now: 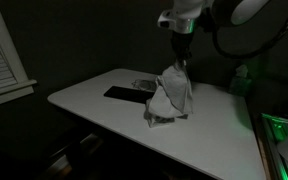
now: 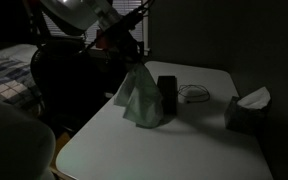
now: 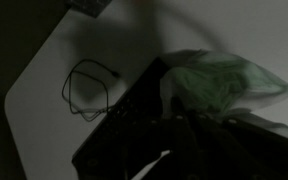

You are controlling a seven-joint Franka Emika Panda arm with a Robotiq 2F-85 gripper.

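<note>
A pale cloth (image 1: 171, 95) hangs from my gripper (image 1: 181, 64), which is shut on its top part. Its lower end rests in folds on the white table (image 1: 109, 112). In exterior view 2 the cloth (image 2: 139, 98) drapes down beside a dark flat slab, likely a keyboard. The wrist view is dim; there the cloth (image 3: 219, 80) looks greenish and spreads out past the fingers, whose tips are hard to make out.
The black slab (image 1: 129, 94) lies on the table beside the cloth. A thin cable (image 3: 87, 90) is coiled near it. A tissue box (image 2: 246, 115) stands on the table in exterior view 2, at the right.
</note>
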